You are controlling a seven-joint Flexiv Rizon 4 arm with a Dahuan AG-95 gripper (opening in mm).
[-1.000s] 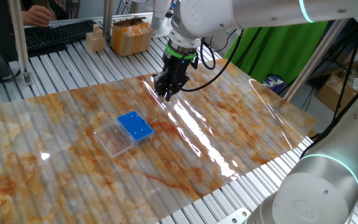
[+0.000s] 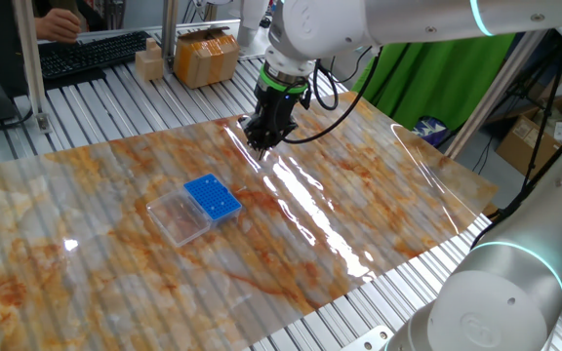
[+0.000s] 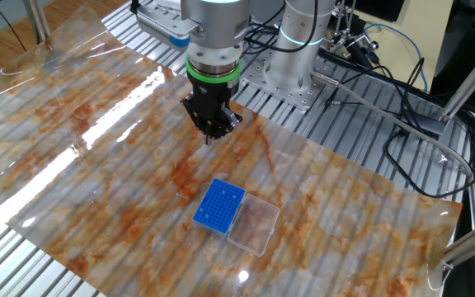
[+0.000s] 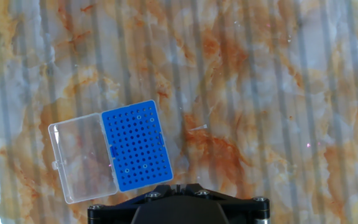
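Note:
A blue tip rack full of small holes sits in a clear plastic box, its transparent lid folded open flat beside it. A few holes carry pale rings, perhaps seated tips. On the marbled sheet, just off the rack's other side, lies a small clear tip-like piece. My black gripper shows at the bottom edge of the wrist view, fingers together and nothing visible between them. Exterior view 2 has the gripper pointing down above the sheet, apart from the rack.
Marbled sheet covers the slatted table, largely bare around the box. A cardboard box, wooden blocks and a keyboard stand along the far side, where a person's hand rests.
The gripper's fingers were spread apart one second ago and have since come together. The arm, rack and lid look unmoved.

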